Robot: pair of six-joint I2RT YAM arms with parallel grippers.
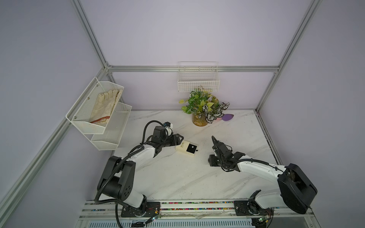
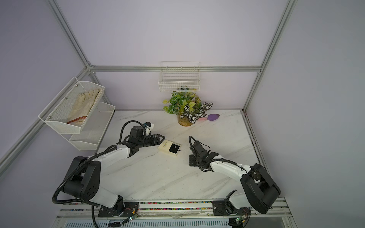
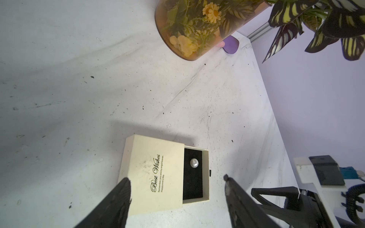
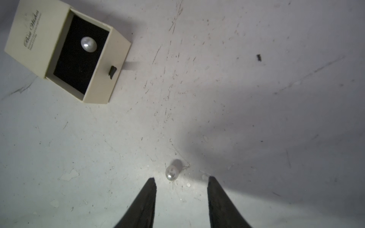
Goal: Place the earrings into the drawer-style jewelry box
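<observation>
On the table lies the cream jewelry box [image 3: 155, 174], its drawer [image 4: 102, 76] slid part way out to show black padding. One pearl earring [image 4: 88, 44] rests on that padding. A second pearl earring [image 4: 171, 172] lies on the bare table, just ahead of the fingertips of my right gripper, which is open with nothing between its fingers. My left gripper is open above the box, one finger [image 3: 117, 201] overlapping the lid's left side in its view; whether it touches cannot be told.
Behind the box stands a glass vase [image 1: 199, 120] of plants, with a purple spatula [image 1: 227, 117] beside it. White baskets [image 1: 98, 114] hang at the left, one holding a glove [image 1: 103, 105]. The table's front is clear.
</observation>
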